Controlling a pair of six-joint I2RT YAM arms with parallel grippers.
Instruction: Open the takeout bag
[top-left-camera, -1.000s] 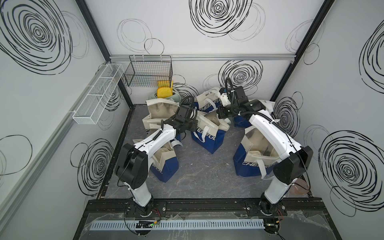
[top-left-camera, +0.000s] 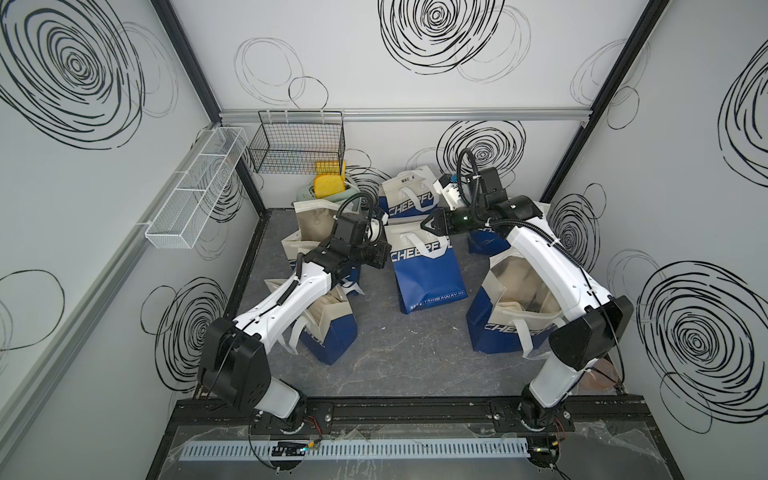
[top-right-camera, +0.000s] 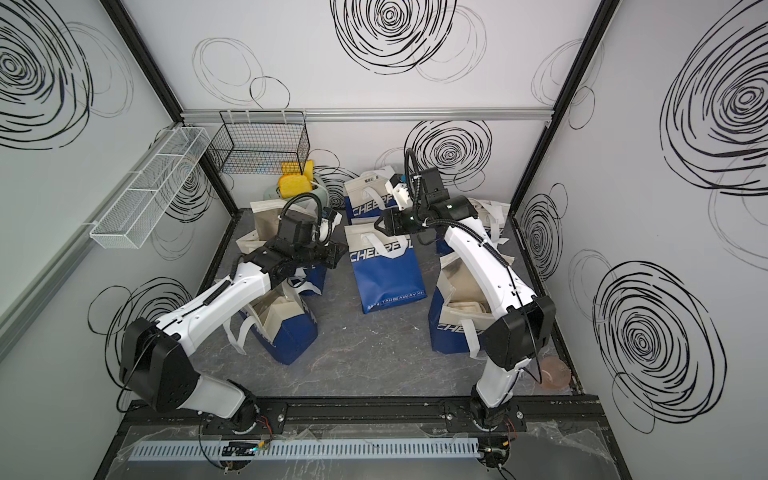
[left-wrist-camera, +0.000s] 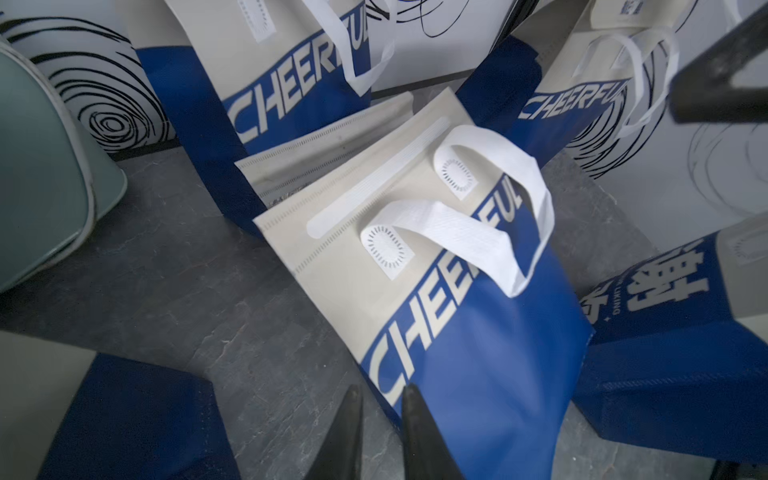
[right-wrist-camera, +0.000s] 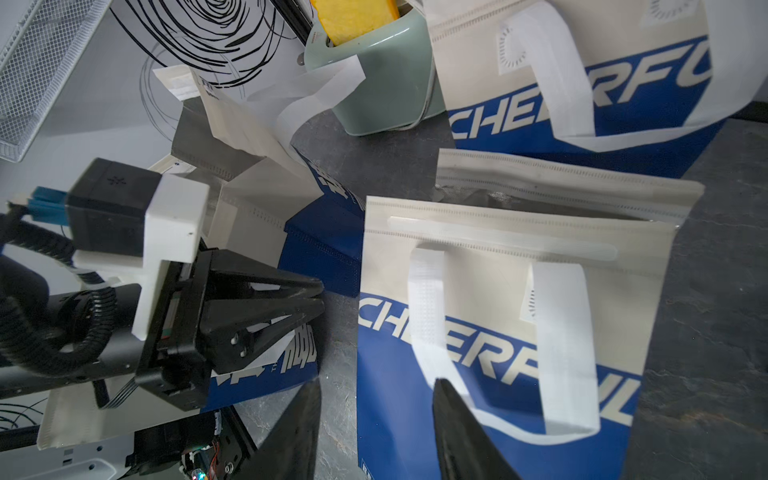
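In the middle lies a blue-and-cream CHEERFUL bag (top-left-camera: 428, 284), flattened, its two white handles folded over its front and a cream rear edge showing behind its top. My left gripper (top-left-camera: 380, 256) hangs just left of that bag; in the left wrist view its fingertips (left-wrist-camera: 348, 408) are above the bag's left side, apart, with nothing seen held. My right gripper (top-left-camera: 432, 220) is above the bag's top; in the right wrist view its fingers (right-wrist-camera: 300, 432) are apart over the bag, with nothing between them that looks held.
Upright open bags stand at front left (top-right-camera: 292, 336), front right (top-right-camera: 448, 320), back left and along the back. A pale green container (right-wrist-camera: 360, 88) with yellow items sits at back left. Wire baskets (top-left-camera: 296, 144) hang on the walls. The front middle floor is clear.
The middle bag stood upright and open earlier; now it lies flattened, front face up. My left arm has pulled back to the left, and my right gripper has moved slightly left.
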